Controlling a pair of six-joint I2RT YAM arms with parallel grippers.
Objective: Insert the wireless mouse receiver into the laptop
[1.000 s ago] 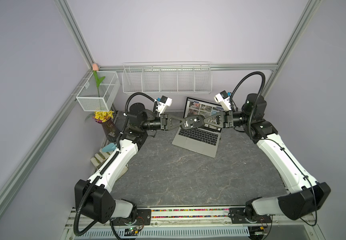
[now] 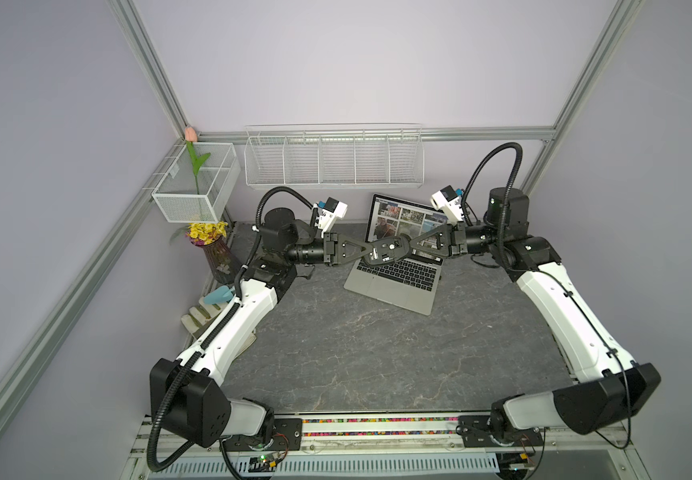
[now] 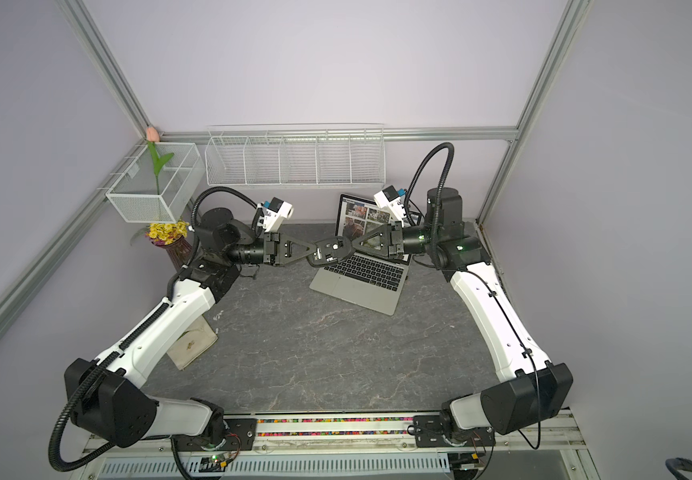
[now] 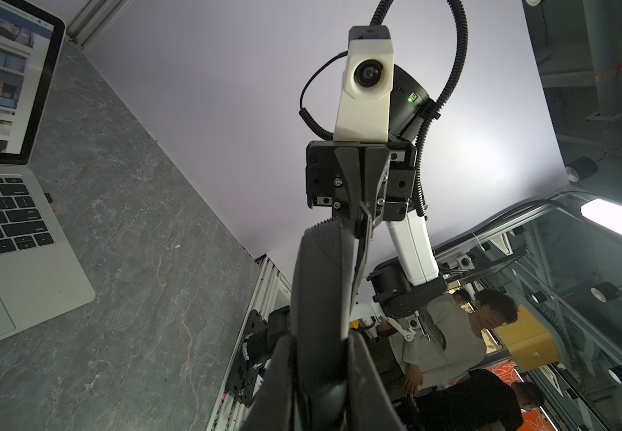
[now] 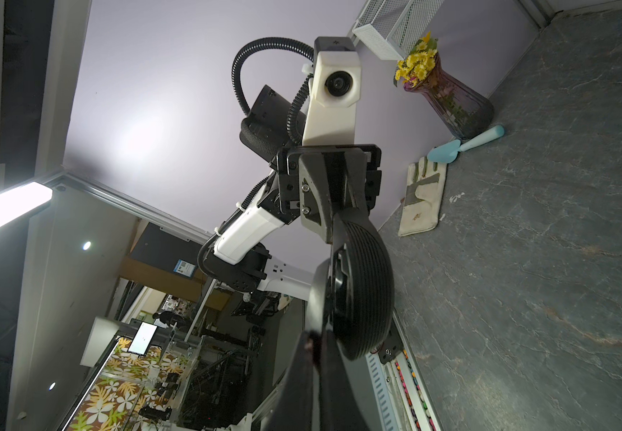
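Note:
A black mouse [image 2: 386, 251] is held in the air above the laptop [image 2: 397, 291], its marked face turned up toward the top views. My left gripper [image 2: 366, 252] is shut on one end of it. At the opposite end my right gripper [image 2: 411, 243] is shut, its tips right against the mouse; nothing shows between its fingers. In the right wrist view the ribbed side of the mouse [image 5: 365, 287] lies close beside the blurred fingertips. The laptop stands open, screen lit. A small dark piece [image 4: 48, 197] sits at its side edge; I cannot tell whether that is the receiver.
A flower vase [image 5: 461, 104], a pale glove [image 5: 423, 197] and a light-blue trowel [image 5: 479, 138] lie at the left side of the table. White wire baskets [image 2: 334, 157] hang at the back. The front of the table [image 2: 377, 360] is bare.
The mouse and my left gripper have moved a little, and the mouse's tilt differs slightly.

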